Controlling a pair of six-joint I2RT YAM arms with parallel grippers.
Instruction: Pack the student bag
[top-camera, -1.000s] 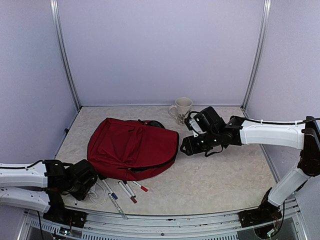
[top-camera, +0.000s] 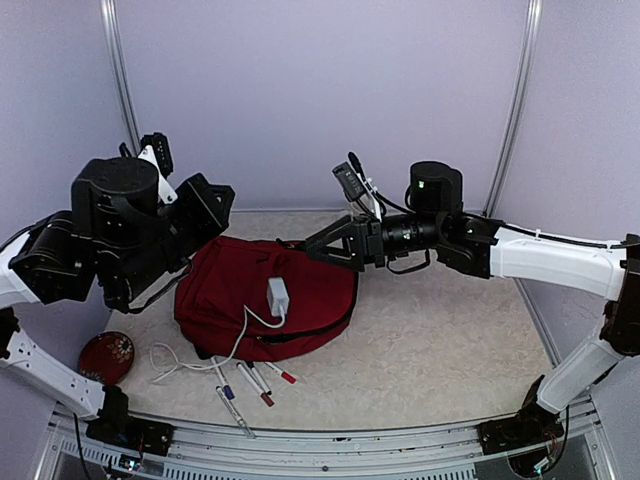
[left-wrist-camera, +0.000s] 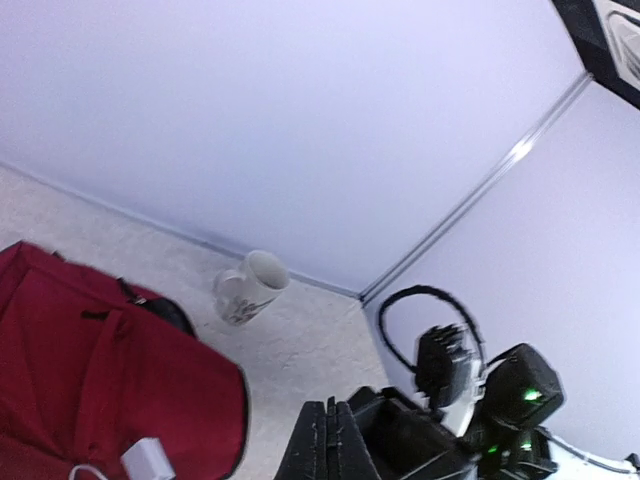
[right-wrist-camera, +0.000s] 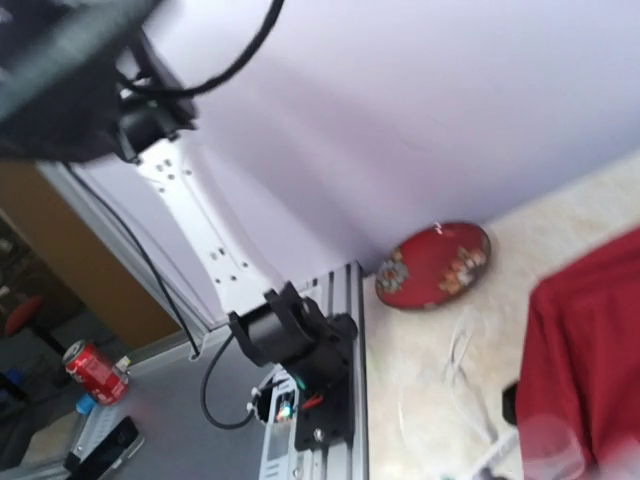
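A red bag (top-camera: 230, 290) lies on the table; a white charger (top-camera: 278, 298) rests on it, its cable trailing to the front left. Several markers (top-camera: 255, 385) lie in front of the bag. My left gripper is raised at the upper left in the top view, shut with nothing visible between its fingers. My right gripper (top-camera: 322, 250) hangs above the bag's back right; how far it is open is hard to tell. A white mug (left-wrist-camera: 248, 287) stands behind the bag in the left wrist view.
A red floral oval object (top-camera: 106, 357) lies at the left. The table's right side (top-camera: 450, 350) is clear. In the right wrist view, a soda can (right-wrist-camera: 95, 372) sits outside the tabletop.
My left arm has risen sharply from the front left. The charger now lies on the bag. My right gripper has moved up and left, and the mug is hidden in the top view.
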